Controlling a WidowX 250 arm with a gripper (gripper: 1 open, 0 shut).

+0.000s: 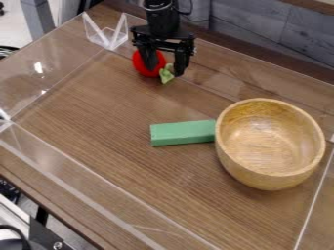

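Note:
My black gripper (pixel 164 48) hangs at the back centre of the table, its fingers pointing down over a red object (pixel 147 63) with a small light green part beside it. The fingers partly hide the red object, and they stand apart.
A wooden bowl (pixel 269 142) sits at the right, with a green block (pixel 182 133) to its left. A clear plastic item (pixel 105 30) lies at the back left. The front and left of the wooden table (pixel 104 176) are clear.

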